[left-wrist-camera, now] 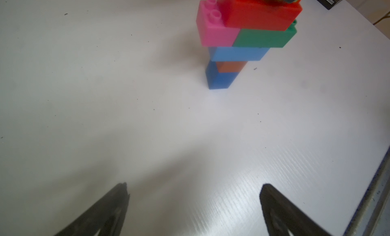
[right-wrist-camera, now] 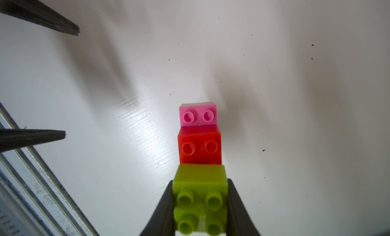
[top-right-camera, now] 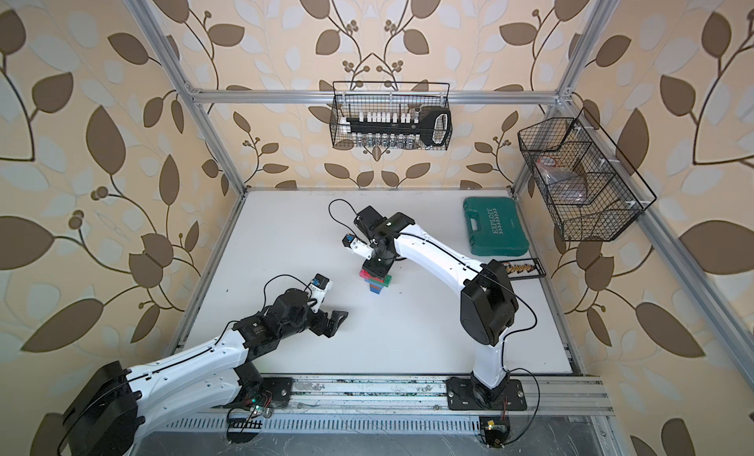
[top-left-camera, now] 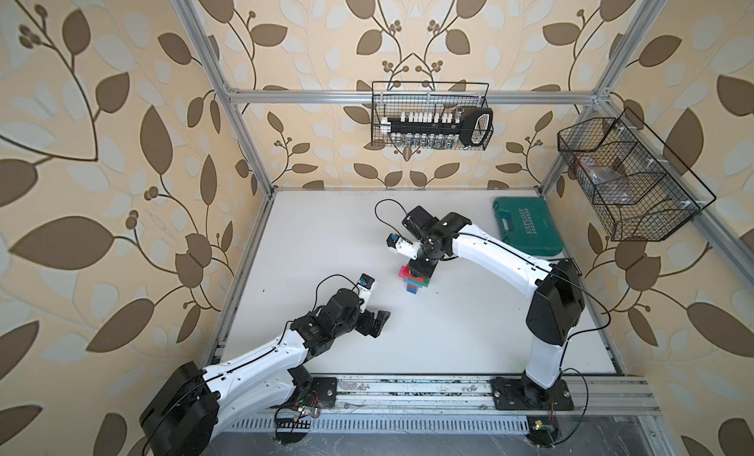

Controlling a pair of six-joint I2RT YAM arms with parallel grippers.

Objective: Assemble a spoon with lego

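Observation:
A stack of bricks stands upright on the white table: dark blue (left-wrist-camera: 220,79) and orange (left-wrist-camera: 231,66) low down, then light blue (left-wrist-camera: 238,54), with pink (left-wrist-camera: 219,34) and green (left-wrist-camera: 264,38) side by side, and red (left-wrist-camera: 260,16) over them. In the right wrist view, my right gripper is shut on a lime-green brick (right-wrist-camera: 199,175) at the red brick's end; whether the two are pressed fully together cannot be told. Some way to the stack's left and front, my left gripper (top-left-camera: 378,324) hangs open and empty, its fingers (left-wrist-camera: 117,203) wide apart.
A green case (top-left-camera: 527,226) lies at the table's back right, and a small black tray (top-right-camera: 522,268) with little items sits in front of it. Wire baskets (top-left-camera: 430,116) hang above the table. Much of the white tabletop (top-left-camera: 314,236) is bare.

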